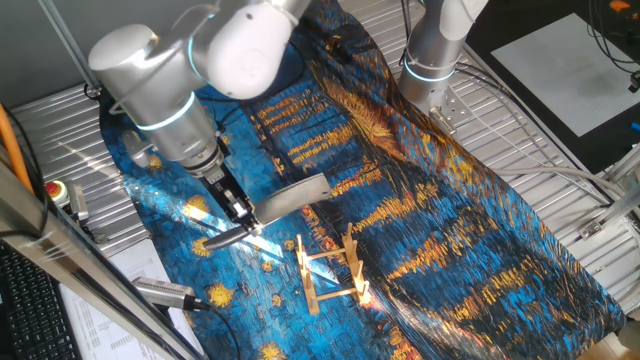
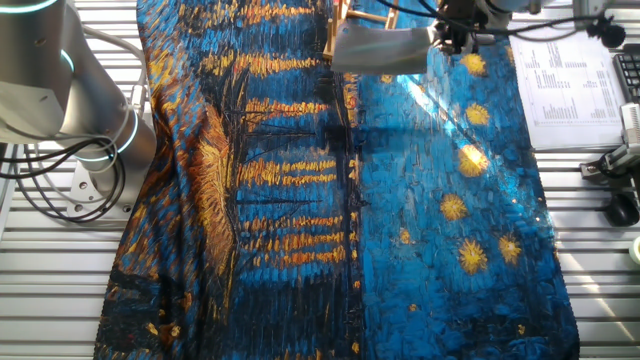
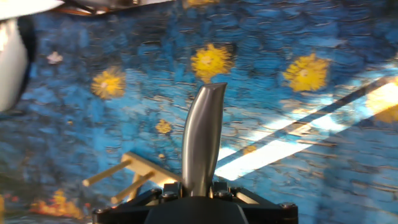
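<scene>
A metal cleaver-like knife (image 1: 292, 199) is held off the cloth, my gripper (image 1: 250, 226) shut on it near where blade and handle meet. Its curved handle (image 3: 203, 134) rises from between the fingers in the wrist view. In exterior view 2 the broad blade (image 2: 382, 50) shows at the top, with the gripper (image 2: 452, 40) partly cut off by the frame edge. A small wooden rack (image 1: 333, 272) stands on the cloth close to the knife, apart from it in exterior view 1. Part of this rack (image 3: 146, 168) shows at lower left in the wrist view.
A blue and orange painted-pattern cloth (image 2: 450, 290) covers the table, with folds toward one side. The column of my own arm (image 1: 430, 70) stands beyond it. A metal post (image 1: 75, 265), a laptop (image 1: 35, 310) and a cabled device (image 1: 165, 293) line the near left.
</scene>
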